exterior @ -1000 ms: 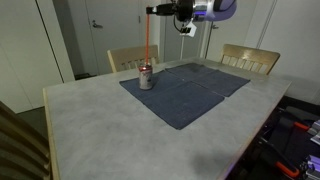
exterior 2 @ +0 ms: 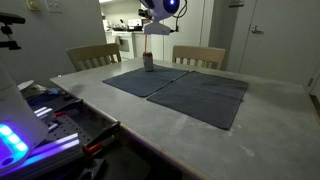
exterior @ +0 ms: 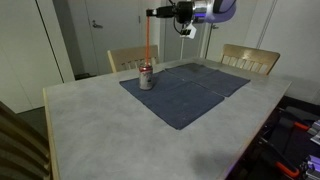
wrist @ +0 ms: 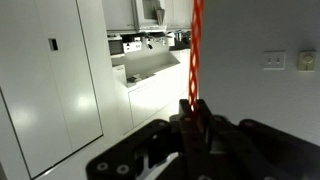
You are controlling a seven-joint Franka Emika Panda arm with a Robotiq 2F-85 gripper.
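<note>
A long, thin red stick (exterior: 147, 40) stands nearly upright, its lower end at the mouth of a can (exterior: 146, 78). Whether that end is inside the can or just above it I cannot tell. High over the table, my gripper (exterior: 151, 12) is shut on the stick's upper part. From the wrist view, the red stick (wrist: 197, 50) runs down to the dark fingertips of the gripper. Exterior view 2 has the can (exterior 2: 148, 62) on the far part of the left dark mat, with the arm above it.
Dark grey mats (exterior: 185, 100) cover part of the pale table (exterior: 85, 130). Wooden chairs (exterior: 127, 58) stand around the edges. The table's near left side is bare in exterior view 1.
The arm above the table has shifted very slightly. The can stays in the same place, and the stick still stands over it in the gripper.
</note>
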